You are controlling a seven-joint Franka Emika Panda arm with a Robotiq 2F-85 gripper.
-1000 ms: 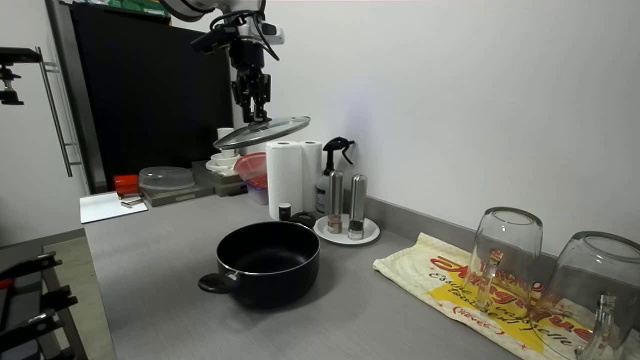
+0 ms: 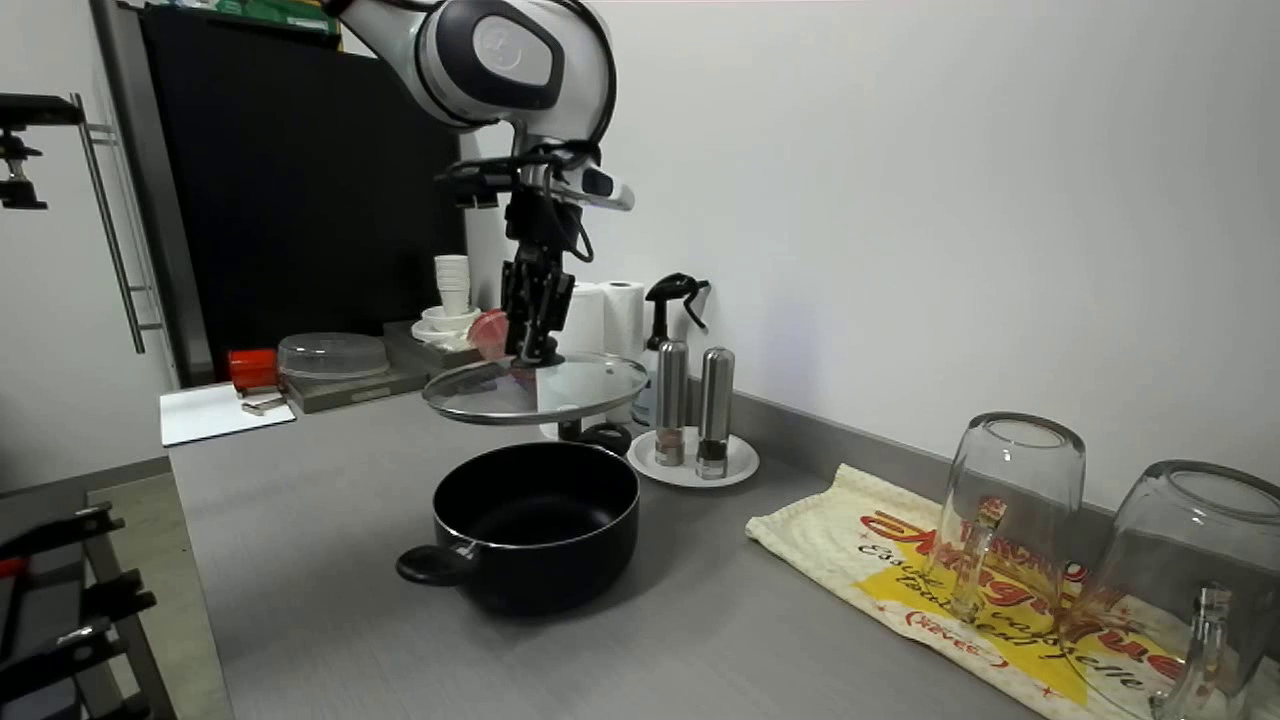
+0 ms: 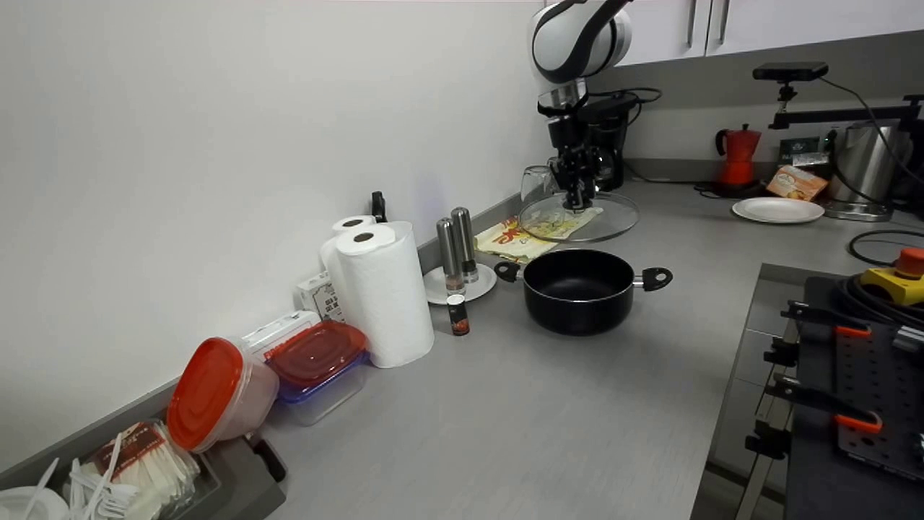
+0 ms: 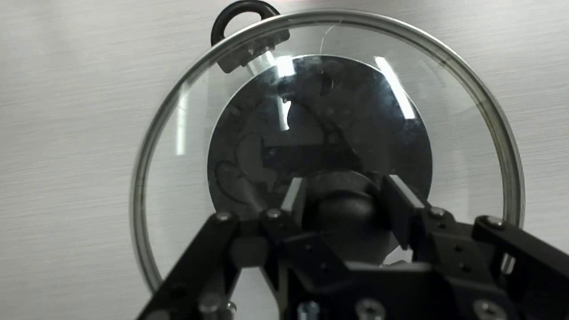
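A round glass lid with a metal rim hangs above the black pot, apart from it. My gripper is shut on the lid's dark knob, which shows between the fingers in the wrist view. The pot is uncovered on the grey counter, with one handle on each side. In the second exterior view the lid is over the pot's far side. Through the glass, the wrist view shows the pot's dark inside.
Two steel grinders stand on a white plate close behind the pot, beside a small spice jar. Paper towel rolls are by the wall. Glass mugs sit on a printed cloth. The counter before the pot is clear.
The arm has come down with the lid, and slightly to the right in the first exterior view. The lid hangs lower and looks more level. The pot has not moved.
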